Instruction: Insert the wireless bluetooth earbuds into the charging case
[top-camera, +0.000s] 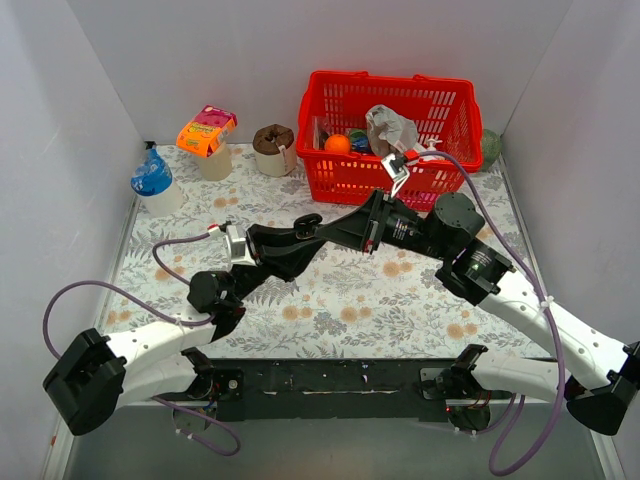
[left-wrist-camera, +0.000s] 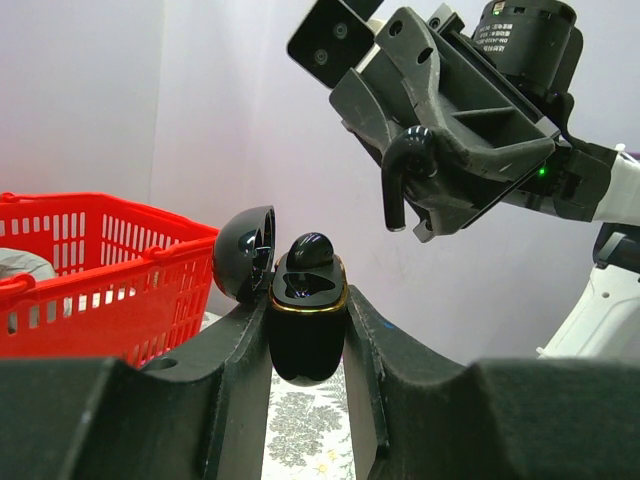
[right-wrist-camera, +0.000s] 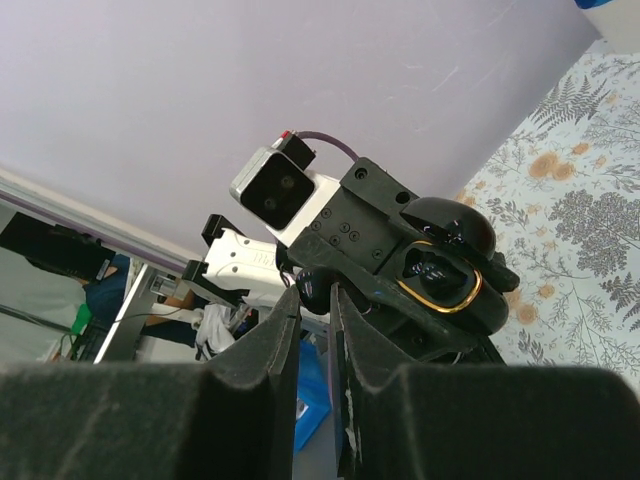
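Observation:
In the left wrist view my left gripper is shut on the black charging case (left-wrist-camera: 306, 342), its lid (left-wrist-camera: 247, 252) raised. A glossy dark bump stands above the gold rim. My right gripper is shut on a small black earbud (right-wrist-camera: 317, 286), whose rounded end shows between the fingertips. The case (right-wrist-camera: 452, 302) lies just beyond, right of the earbud, its open gold-rimmed inside turned partly this way, with a dark rounded shape in it. From above, the right gripper (top-camera: 324, 233) seems to meet the case (top-camera: 308, 222); the earbud and case do not touch.
A red basket (top-camera: 335, 180) with an orange and a grey bag stands behind the right arm. Several containers, including a brown-topped one (top-camera: 274, 150) and a blue-topped one (top-camera: 152, 175), stand at the back left. The floral table (top-camera: 380, 320) is clear in front.

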